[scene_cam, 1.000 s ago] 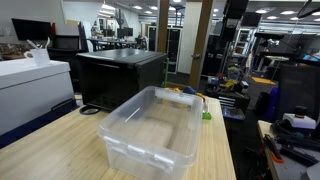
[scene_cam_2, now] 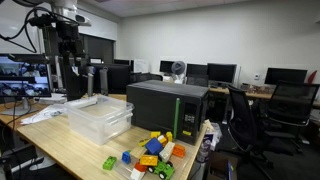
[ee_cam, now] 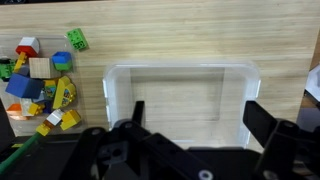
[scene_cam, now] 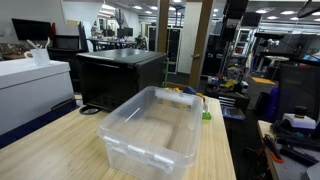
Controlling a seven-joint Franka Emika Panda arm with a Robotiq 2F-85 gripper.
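A clear plastic bin (ee_cam: 180, 66) stands on the wooden table, and nothing shows inside it. In the wrist view my gripper is over the bin, its fingers wide apart with nothing between them. To the left in that view lies a cluster of toy blocks and small toys: a wooden block (ee_cam: 40, 68), a red-roofed piece (ee_cam: 28, 46), a yellow block (ee_cam: 70, 119) and several others. A green block (ee_cam: 77, 39) sits apart from the cluster. From the second exterior view, the arm (scene_cam_2: 68, 30) reaches high above the bin.
A black microwave-like box (scene_cam_2: 165, 105) stands behind the toys, beside the bin. At the left of exterior view 1 is a white box (scene_cam: 35, 90). Bare table (scene_cam: 55, 145) lies in front of it. Office chairs (scene_cam_2: 250, 120) stand beyond the table.
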